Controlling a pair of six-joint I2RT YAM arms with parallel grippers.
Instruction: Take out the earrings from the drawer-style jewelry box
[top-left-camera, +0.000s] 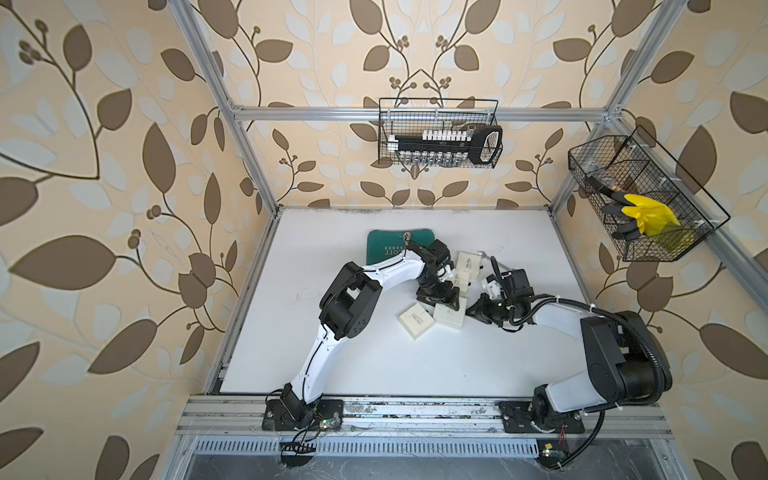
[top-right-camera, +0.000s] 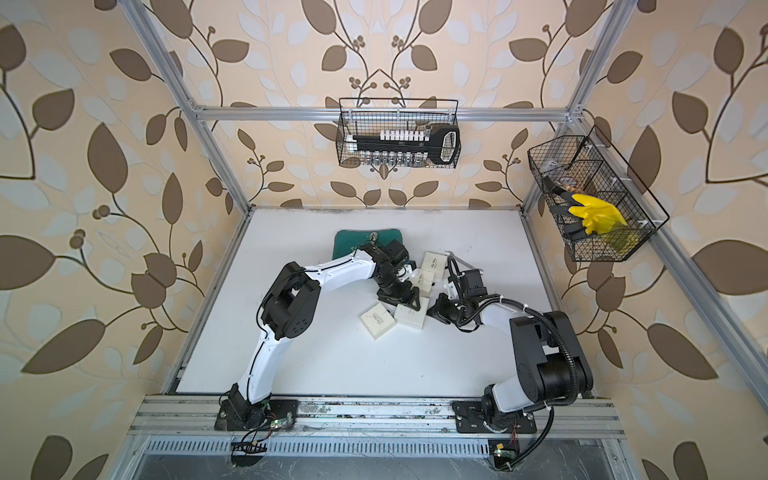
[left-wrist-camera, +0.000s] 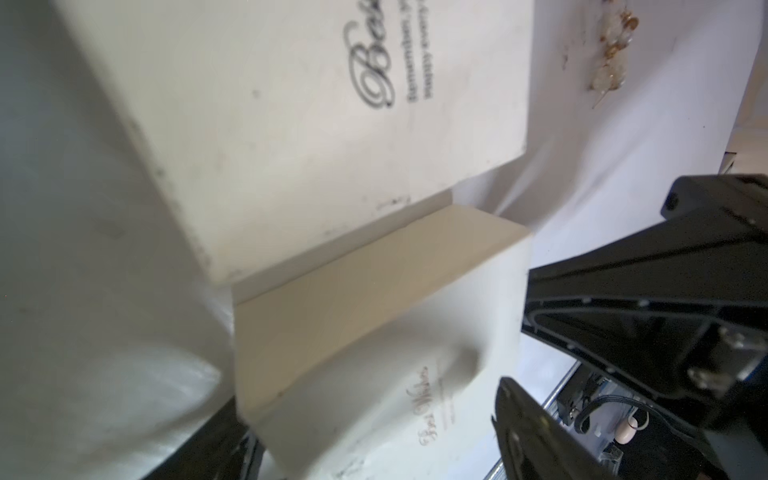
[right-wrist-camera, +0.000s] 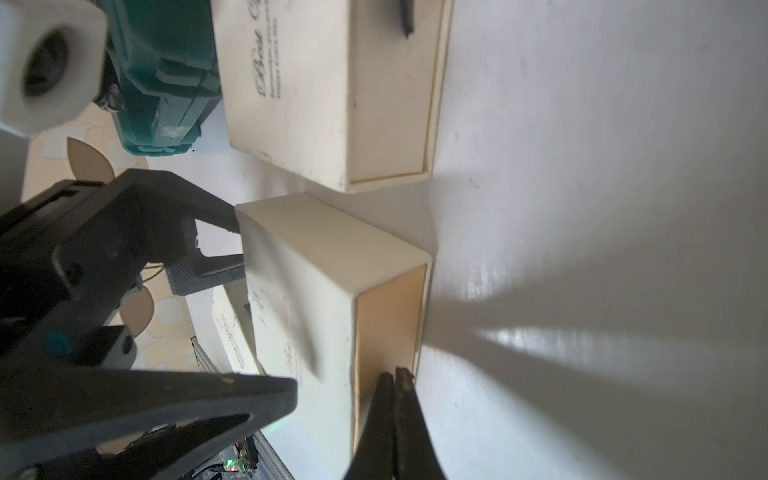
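Observation:
A cream drawer-style box (top-left-camera: 449, 317) lies between my grippers, with a tan face showing (right-wrist-camera: 390, 320). My left gripper (top-right-camera: 402, 297) is part open around it from above, one finger seen at its side in the right wrist view. My right gripper (top-right-camera: 432, 313) has its shut tips against the box's end face. A second box (top-left-camera: 416, 321) lies beside it toward the front left. In the left wrist view, earrings (left-wrist-camera: 609, 72) of pale beads and gold are visible beyond the boxes.
More cream boxes (top-right-camera: 433, 261) stand behind, and a teal case (top-right-camera: 347, 245) lies at the back left. Wire baskets (top-left-camera: 440, 120) hang on the frame above. The table's front and sides (top-left-camera: 280, 360) are otherwise clear.

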